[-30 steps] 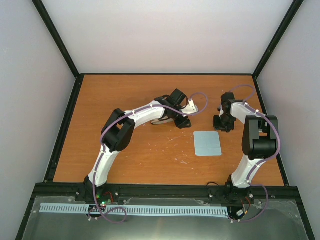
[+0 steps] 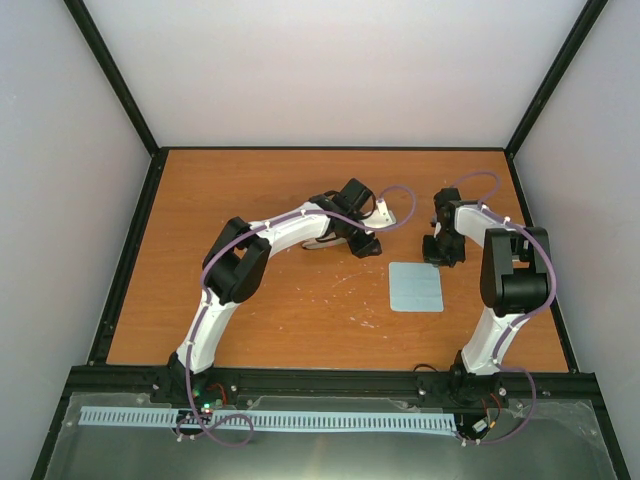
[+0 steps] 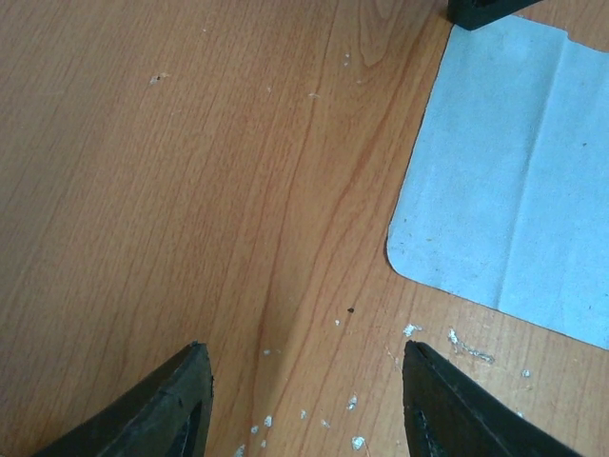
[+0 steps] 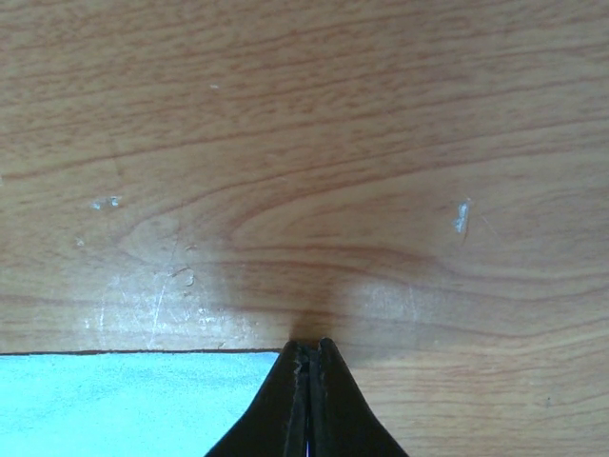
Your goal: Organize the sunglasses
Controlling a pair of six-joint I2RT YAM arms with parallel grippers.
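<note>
A light blue cloth lies flat on the right side of the wooden table. My left gripper is open above bare wood, left of the cloth, nothing between its fingers. My right gripper is shut with its tips at a top corner of the cloth; I cannot tell whether it grips the edge. A pale elongated object lies partly hidden beneath the left arm in the top view; I cannot tell whether it is the sunglasses or their case.
The table is bare at the left, back and front centre. Dark frame edges and white walls surround it. Purple cables loop over both arms.
Compared with a second ago, my right gripper has moved slightly left, to the cloth's top corner. The left arm and cloth look unchanged in the top view.
</note>
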